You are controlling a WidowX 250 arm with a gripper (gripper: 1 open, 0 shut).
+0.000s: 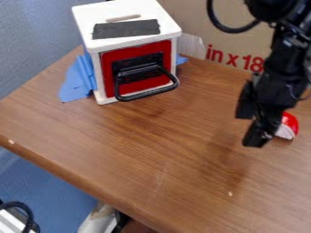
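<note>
My black gripper (255, 123) hangs over the right side of the wooden table, just left of a small red and white object (286, 124) that it partly hides. Whether its fingers are open or shut is too dark to tell. A white toy oven (129, 22) with a red front and a black handle stands at the back left, with blue tape at its sides.
The middle and front of the wooden table (134, 159) are clear. A cardboard box (228, 23) with red lettering stands behind at the back right. The table's left edge borders a blue padded surface (31, 182).
</note>
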